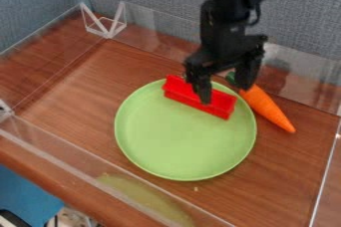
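Observation:
A red rectangular block (200,102) lies on the back part of a green plate (173,146). My black gripper (218,80) hangs just above the block and the plate's back rim, its fingers spread open. An orange carrot (266,107) lies to the right of the plate, its top end partly behind the gripper.
The wooden table (80,92) is clear on the left. Clear plastic walls edge it at the back, front and right. A clear plastic brace (104,24) stands at the back left corner.

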